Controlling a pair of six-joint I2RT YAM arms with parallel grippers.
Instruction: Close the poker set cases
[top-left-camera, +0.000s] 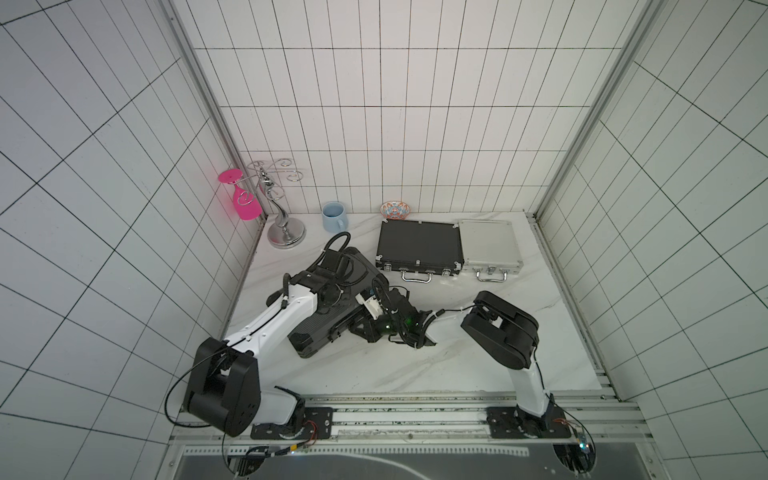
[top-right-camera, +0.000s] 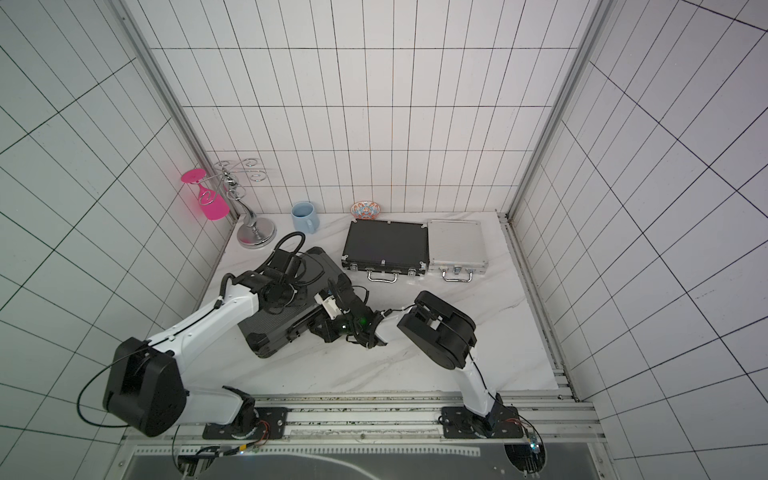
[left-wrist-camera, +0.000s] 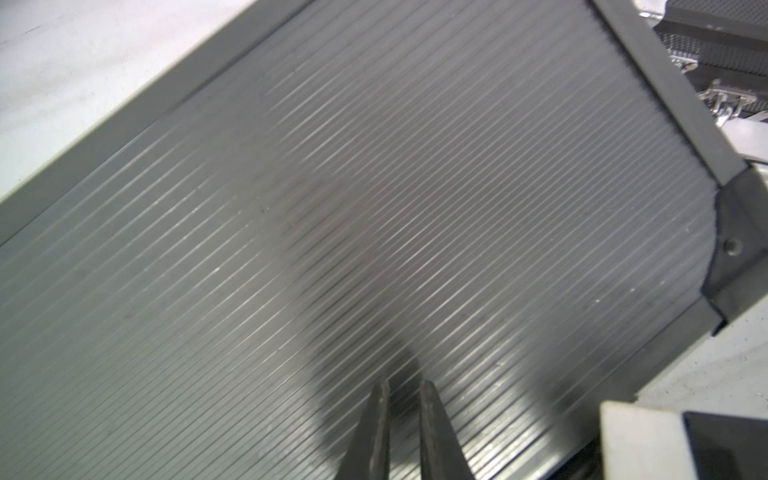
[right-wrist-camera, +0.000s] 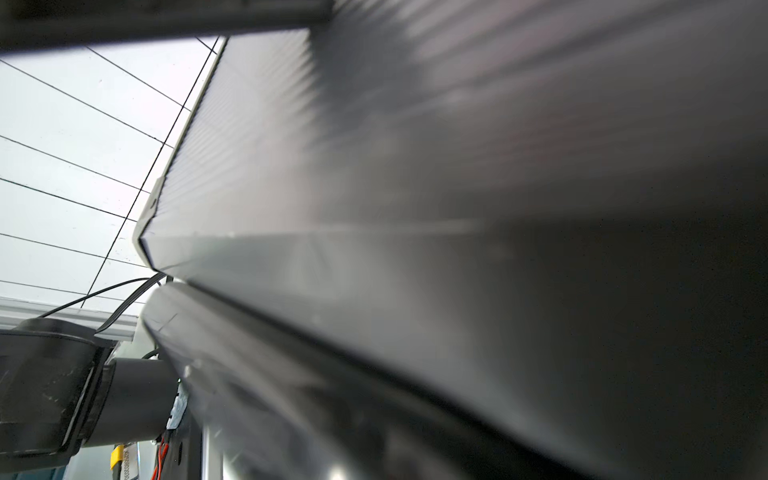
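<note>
A large dark grey case (top-left-camera: 312, 336) lies angled at the front left with its ribbed lid (left-wrist-camera: 480, 160) down. My left gripper is over that lid, its two fingertips close together with a narrow gap; the lid shows beneath them. My right gripper (top-left-camera: 366, 320) is at the case's front right edge, very close to its side (right-wrist-camera: 336, 264); whether the gripper is open or shut is unclear. A black case (top-left-camera: 419, 244) and a silver case (top-left-camera: 488, 241) lie closed side by side at the back right, handles facing front.
A chrome stand (top-left-camera: 284, 232) with a pink glass (top-left-camera: 244, 204), a blue mug (top-left-camera: 333, 217) and a patterned bowl (top-left-camera: 395, 209) stand along the back. The front right of the counter is clear apart from my right arm. Tiled walls enclose the sides and back.
</note>
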